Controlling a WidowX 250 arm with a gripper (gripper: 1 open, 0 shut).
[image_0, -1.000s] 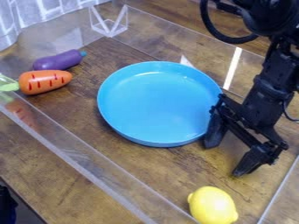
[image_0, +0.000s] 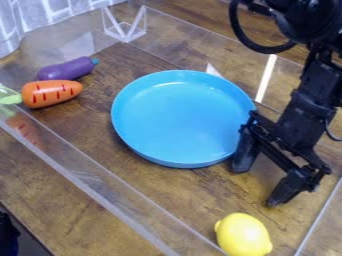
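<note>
My black gripper (image_0: 259, 172) is low at the right side of the board, open, its two fingers pointing down beside the right rim of a blue plate (image_0: 181, 115). I cannot tell whether it touches the plate. A yellow lemon (image_0: 243, 233) lies below it near the bottom edge. At the upper left lie a purple eggplant (image_0: 67, 69) and an orange carrot (image_0: 51, 93).
Clear plastic walls run along the lower left and the back of the wooden board (image_0: 107, 170). A small clear holder (image_0: 123, 25) stands at the top. Bare wood lies below and left of the plate.
</note>
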